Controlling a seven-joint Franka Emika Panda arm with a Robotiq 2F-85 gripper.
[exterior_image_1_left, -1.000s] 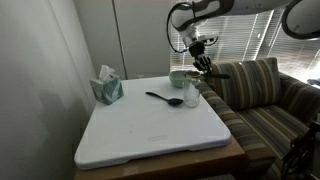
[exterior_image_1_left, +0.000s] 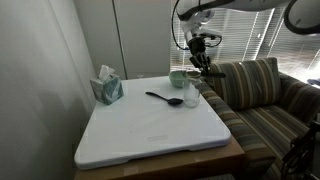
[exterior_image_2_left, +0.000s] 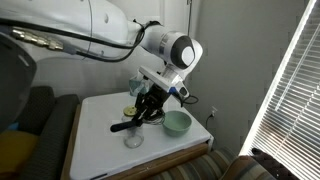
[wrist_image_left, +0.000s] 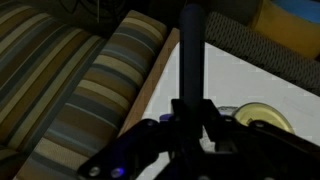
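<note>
In exterior view 1 my gripper (exterior_image_1_left: 204, 70) hangs above the far right edge of the white table, shut on a dark utensil (exterior_image_1_left: 214, 73). A long flat dark utensil (wrist_image_left: 191, 55) runs straight up from the fingers in the wrist view; its exact kind is hard to tell. Exterior view 2 shows the dark utensil (exterior_image_2_left: 122, 126) sticking out beside a clear jar with a gold lid. The fingertips are too dark to make out. On the table lie a black spoon (exterior_image_1_left: 163, 98) and, near it, the clear lidded jar (exterior_image_1_left: 191, 96).
A green bowl (exterior_image_2_left: 177, 123) stands near the table's edge, close to my gripper. A tissue box (exterior_image_1_left: 107, 86) sits at the far left. Beside the table is a striped sofa (exterior_image_1_left: 248, 85). The table's near left part is clear.
The arm above my gripper has shifted and tilted slightly. The gripper and dark utensil stay in almost the same place; the things on the table have not moved.
</note>
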